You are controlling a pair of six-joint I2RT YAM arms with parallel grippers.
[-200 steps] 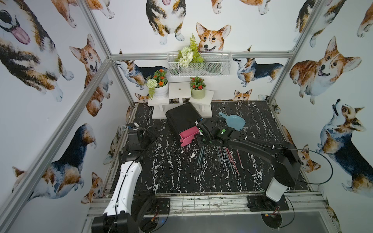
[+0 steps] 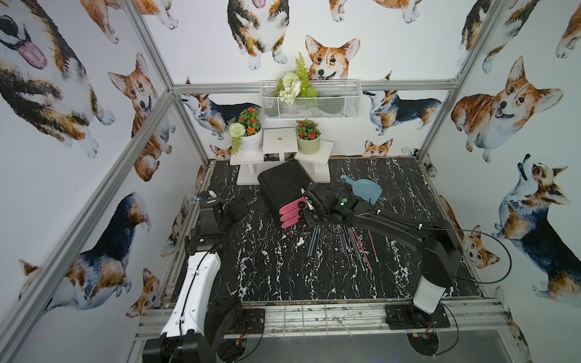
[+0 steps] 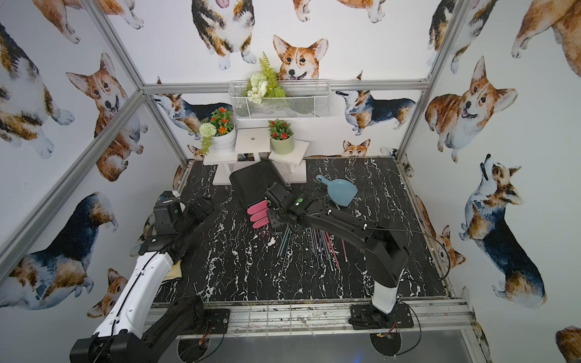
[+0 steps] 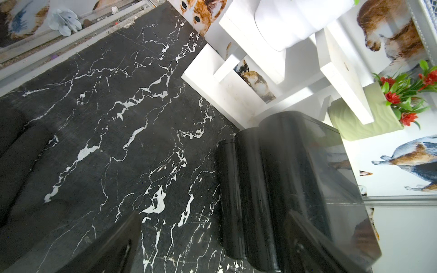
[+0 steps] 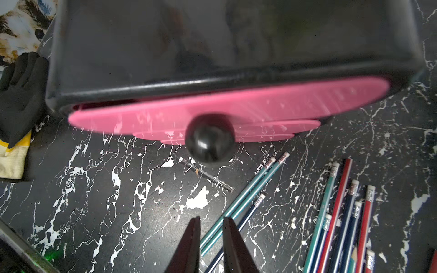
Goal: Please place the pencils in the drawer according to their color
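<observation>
The black drawer unit (image 2: 284, 184) stands in the middle, with pink drawer fronts (image 3: 259, 213) stacked on its near side. In the right wrist view, the top pink front (image 5: 273, 107) is almost flush, with a thin dark slit at its left; its black knob (image 5: 210, 140) points toward me. My right gripper is partly open just before the fronts, nothing held. Behind its fingertips, green pencils (image 5: 245, 200) and a dark blue one (image 5: 245, 216) lie on the table. Red, green and blue pencils (image 5: 339, 204) lie farther right. My left gripper stays wide open and empty over the left side.
A blue dustpan (image 2: 365, 189) lies behind the right arm. White stands with potted flowers (image 2: 308, 136) are at the back. A black glove with a yellow cuff (image 5: 18, 100) lies at the left. The front middle of the table has pencils lying on it.
The top pink drawer, sticking out before, has slid back in line with the fronts below. My right gripper has shifted slightly left with it. The left arm has not moved.
</observation>
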